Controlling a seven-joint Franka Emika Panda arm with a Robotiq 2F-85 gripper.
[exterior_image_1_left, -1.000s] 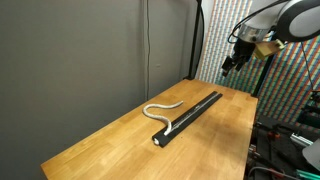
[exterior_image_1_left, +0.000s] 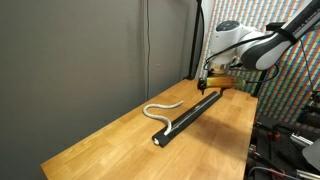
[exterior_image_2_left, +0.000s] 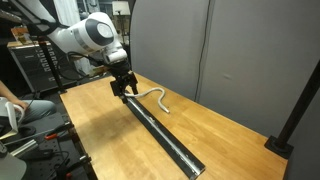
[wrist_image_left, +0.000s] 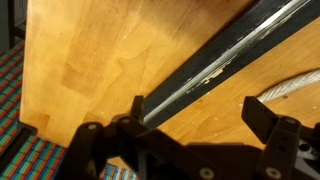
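Note:
A long black channel (exterior_image_1_left: 188, 119) with a pale groove lies diagonally on the wooden table. Beside it, a whitish rope (exterior_image_1_left: 150, 110) curves over the wood, one stretch of it reaching the channel's side. My gripper (exterior_image_1_left: 204, 90) points downward above one end of the channel in exterior view 1; its exact height is hard to judge. In the wrist view the black fingers of my gripper stand wide apart, open and empty. The channel (wrist_image_left: 225, 58) passes between and beyond them, while the rope (wrist_image_left: 290, 86) shows at the right.
Bare wooden table (exterior_image_2_left: 240, 130) extends on both sides of the channel. A grey wall panel (exterior_image_1_left: 90, 70) borders the table, and a dark post (exterior_image_2_left: 295, 100) stands by the right edge in exterior view 2. A checkered cloth (wrist_image_left: 12, 95) shows past the table edge.
In exterior view 1 my arm has come down and leftward from the upper right, bringing the gripper over the channel's far end. The channel and rope have stayed put.

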